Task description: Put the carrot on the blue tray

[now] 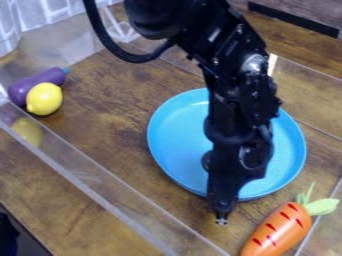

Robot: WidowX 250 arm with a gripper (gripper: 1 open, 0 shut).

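An orange carrot point(277, 231) with a green top lies at the lower right, partly cut off by the bottom edge of the view. The round blue tray point(177, 140) rests on the wooden surface in the middle, its right part covered by the black arm. My gripper point(222, 216) points down at the tray's near rim, to the left of the carrot and apart from it. Its fingertips look small and dark, and whether they are spread or closed is unclear. No carrot is held.
At the far left sit a yellow lemon point(44, 99) and a purple eggplant point(38, 84). A transparent wall point(100, 185) runs along the front left side. Bare wood point(114, 115) is free left of the tray.
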